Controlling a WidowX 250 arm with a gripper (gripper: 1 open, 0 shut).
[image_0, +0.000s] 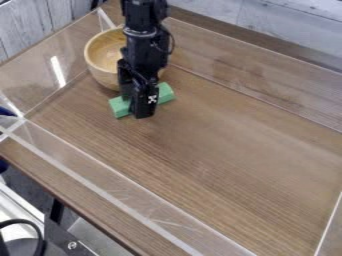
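Observation:
A black robot arm reaches down from the top of the camera view, with its gripper low over a green block that lies on the wooden table. The block shows on both sides of the gripper, which hides its middle. The fingers look apart, around or just over the block; whether they touch it I cannot tell.
A tan round bowl sits behind the block to the upper left. The wooden table is clear to the right and front. Dark cables lie at the lower left, off the table's edge.

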